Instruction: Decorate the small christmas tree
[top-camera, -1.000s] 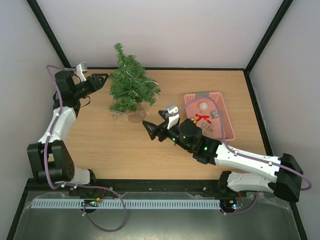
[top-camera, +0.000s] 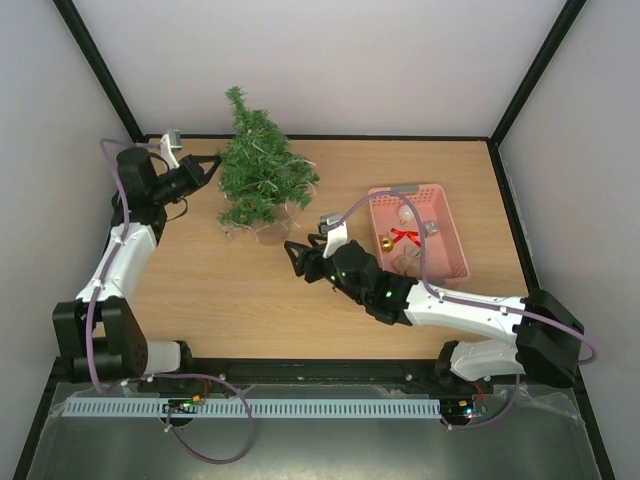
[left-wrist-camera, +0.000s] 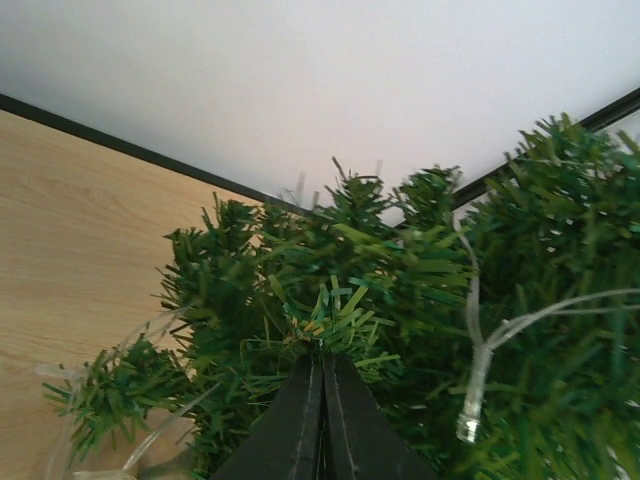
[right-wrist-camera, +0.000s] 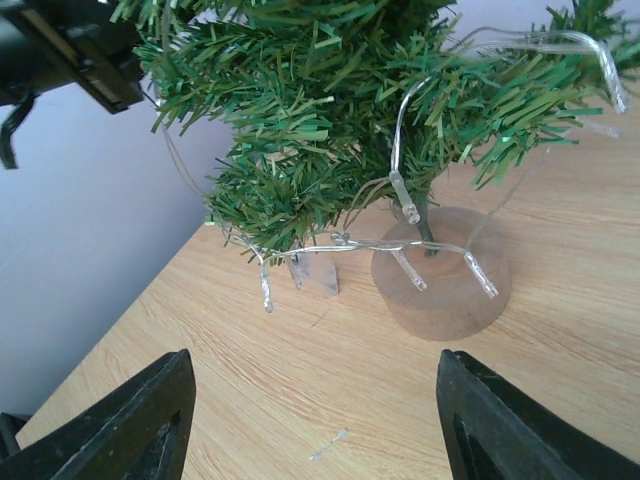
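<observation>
The small green tree (top-camera: 266, 170) stands on its round base (right-wrist-camera: 440, 290), draped with clear string lights (right-wrist-camera: 415, 245). My left gripper (top-camera: 214, 163) is at the tree's left side; in the left wrist view its shut fingertips (left-wrist-camera: 322, 380) press into the branches, with nothing clearly between them. My right gripper (top-camera: 294, 248) is low, just right of the tree's base, open with nothing between its fingers. A pink basket (top-camera: 455, 240) holds a red bow (top-camera: 405, 235), a gold ball (top-camera: 386, 243) and pale ornaments.
The pink basket sits right of the tree, behind my right arm. The front middle of the wooden table (top-camera: 220, 310) is clear. Walls enclose the back and sides.
My right arm's rear section has swung slightly left, and its gripper has shifted a little. The left gripper has moved slightly right and to the front, toward the tree.
</observation>
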